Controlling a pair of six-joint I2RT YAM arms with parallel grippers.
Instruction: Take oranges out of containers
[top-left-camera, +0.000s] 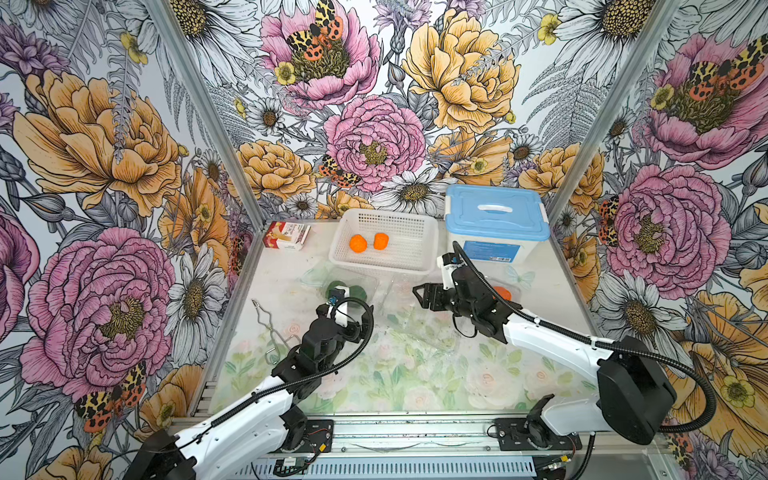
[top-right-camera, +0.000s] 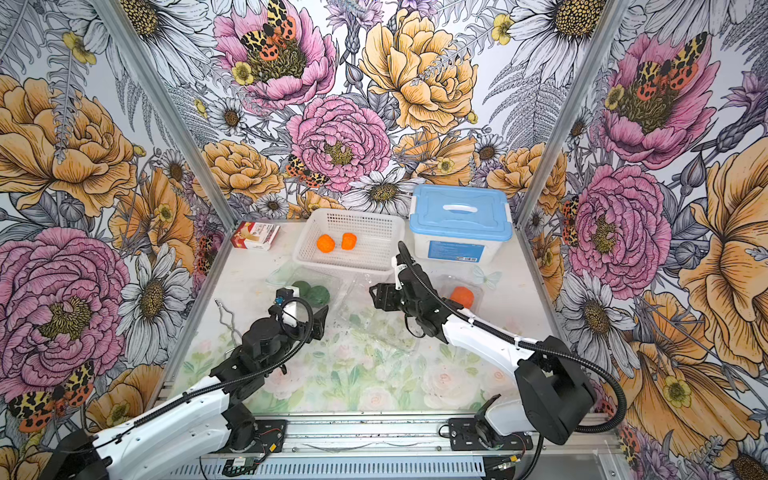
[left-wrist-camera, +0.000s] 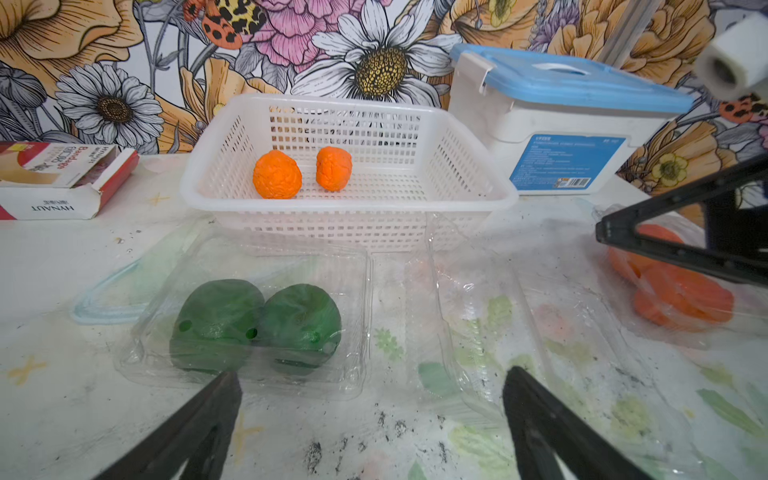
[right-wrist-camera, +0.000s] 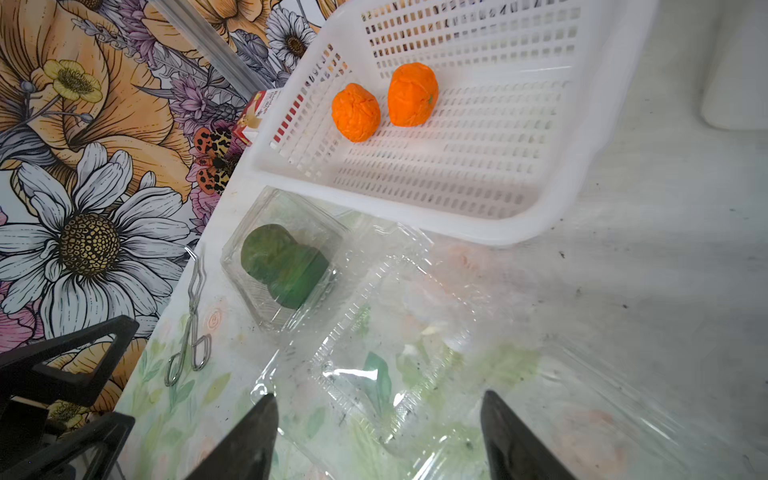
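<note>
Two orange objects (left-wrist-camera: 277, 174) (right-wrist-camera: 412, 94) sit in the white basket (left-wrist-camera: 352, 204). A clear container (left-wrist-camera: 616, 320) at the right holds orange pieces (left-wrist-camera: 684, 296), partly behind my right gripper. A clear container (right-wrist-camera: 240, 256) at centre-left holds green objects (left-wrist-camera: 300, 328). An empty-looking clear plastic piece (right-wrist-camera: 384, 368) lies in the middle, below my right gripper, whose fingers are apart with nothing between them. My left gripper stands open in front of the green objects' container, with nothing between its fingers.
A lidded blue-topped box (top-left-camera: 496, 208) stands at back right, a red-and-white carton (top-left-camera: 286, 236) at back left. Metal tongs (right-wrist-camera: 192, 320) lie on the left side. The front of the table is clear.
</note>
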